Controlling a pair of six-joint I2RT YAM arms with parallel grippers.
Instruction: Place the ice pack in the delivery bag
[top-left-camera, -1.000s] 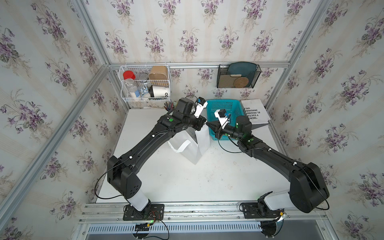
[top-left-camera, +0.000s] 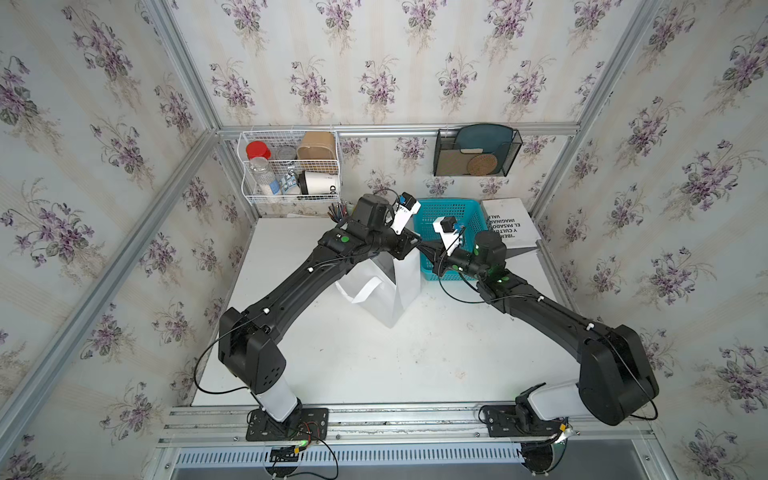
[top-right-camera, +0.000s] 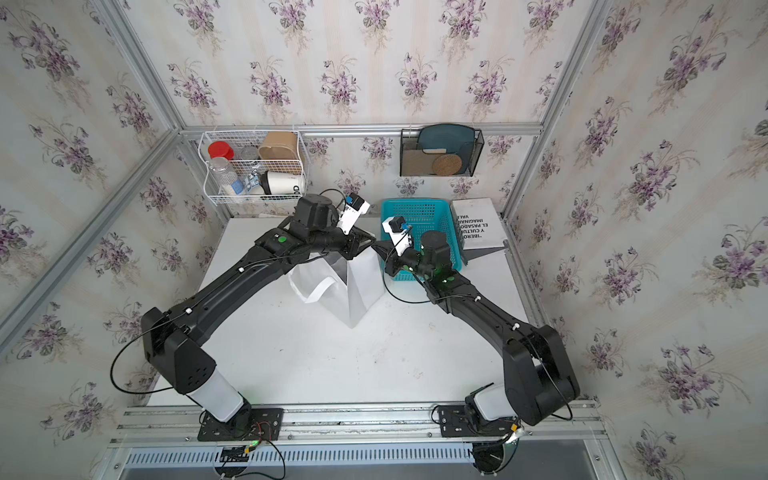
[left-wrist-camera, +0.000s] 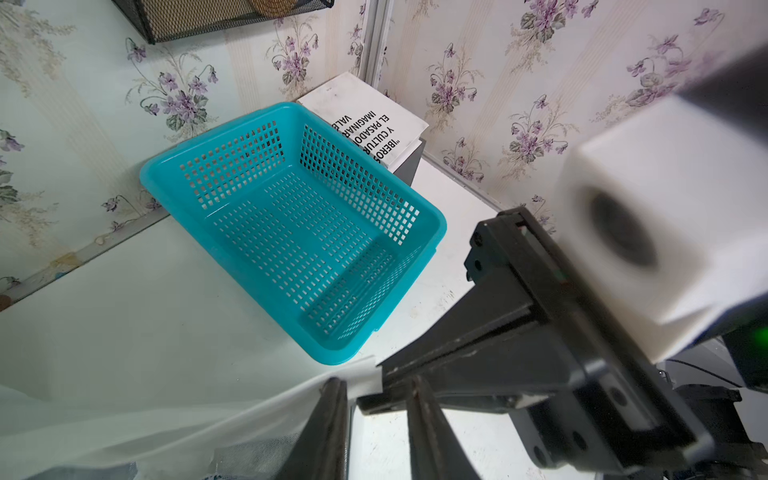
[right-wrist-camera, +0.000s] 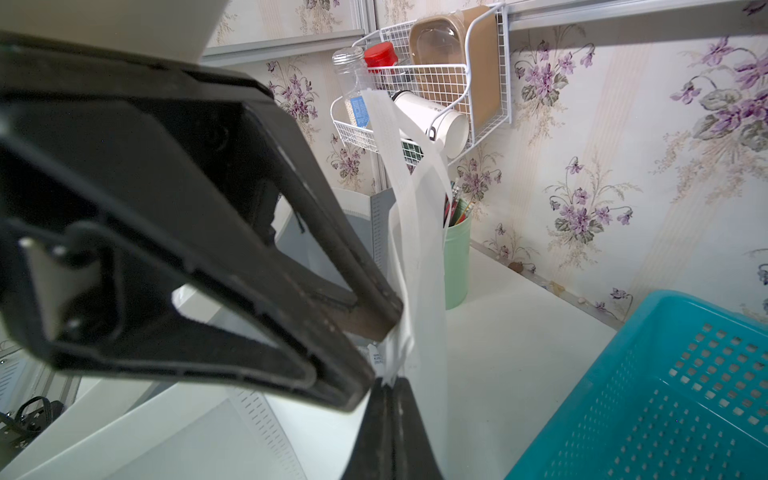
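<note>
The white delivery bag (top-left-camera: 382, 305) stands mid-table with its top gaping and a handle loop on its front. My right gripper is shut on the thin upper edge of the bag (right-wrist-camera: 428, 344), to the bag's right. Close to that same edge is my left gripper, its fingers (left-wrist-camera: 324, 432) apart and the right gripper's tips just beyond them. Whether the bag's edge lies between the left fingers cannot be told. I see no ice pack that I can make out; most of the bag's inside is hidden.
An empty teal basket (left-wrist-camera: 316, 356) sits behind and right of the bag, beside a white lettered box (left-wrist-camera: 368, 120). A green cup of utensils (right-wrist-camera: 457, 260) stands behind the bag. The wire rack (top-left-camera: 289, 164) hangs at back left. The table's front is clear.
My left gripper came slightly right, close to the right gripper. The bag stays in place.
</note>
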